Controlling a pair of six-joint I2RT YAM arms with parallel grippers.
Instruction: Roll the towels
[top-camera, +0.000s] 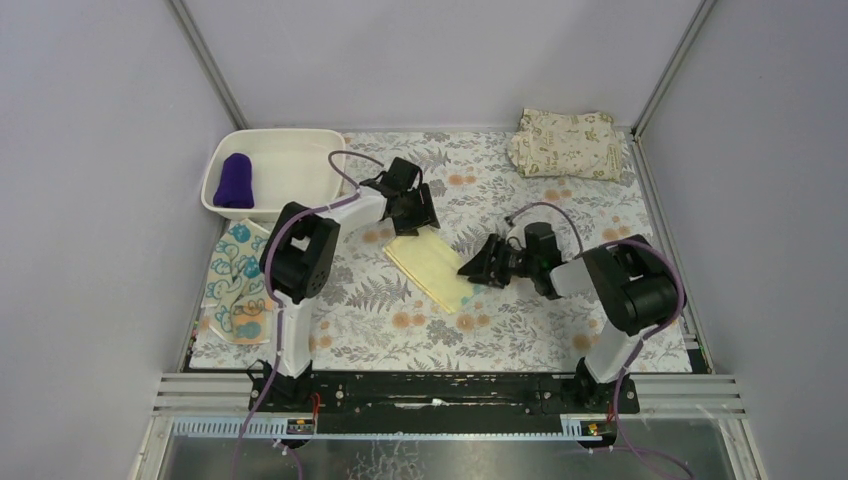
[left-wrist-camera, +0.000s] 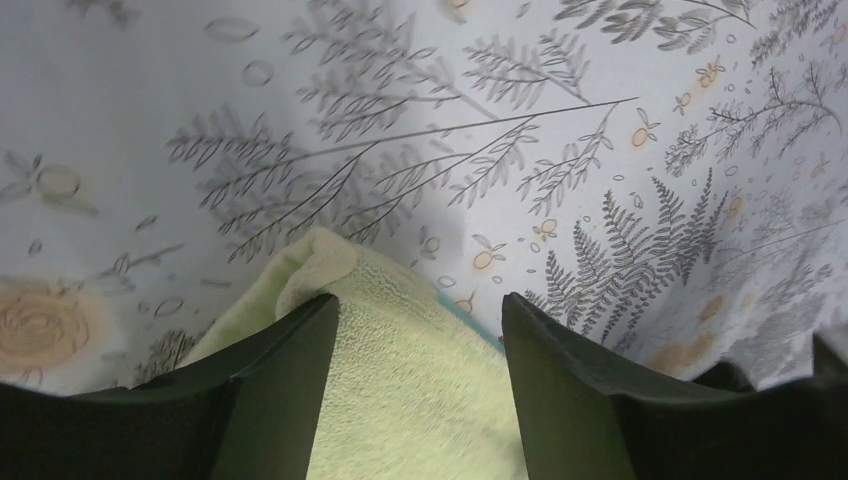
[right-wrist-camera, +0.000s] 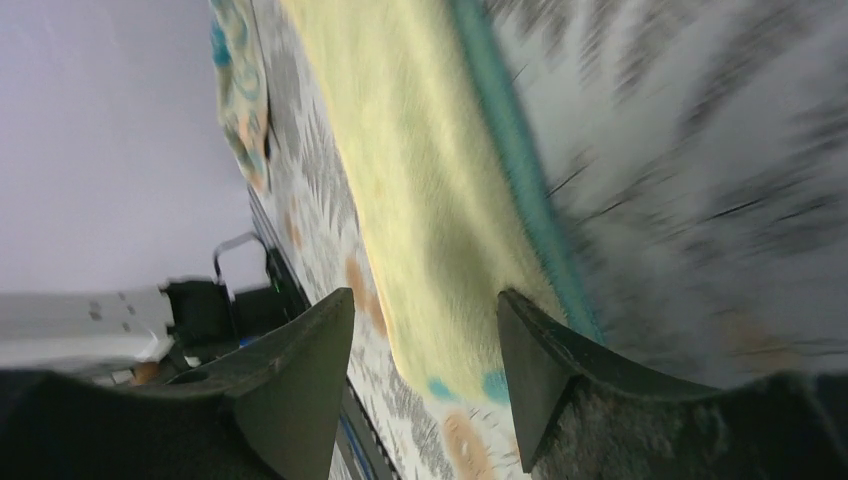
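The folded pale-yellow towel lies slantwise on the table, its edges marked by a thin blue-green strip. At its upper end is my left gripper; in the left wrist view its fingers stand apart, with the towel's raised corner between and beneath them. By the lower right end sits my right gripper. Its fingers are also apart in the right wrist view, with towel cloth showing between them and the right finger against or close to the cloth.
A white bin at the back left holds a rolled purple towel. A patterned blue-and-white cloth lies at the left edge. Folded beige towels sit at the back right. The flowered table is clear in front.
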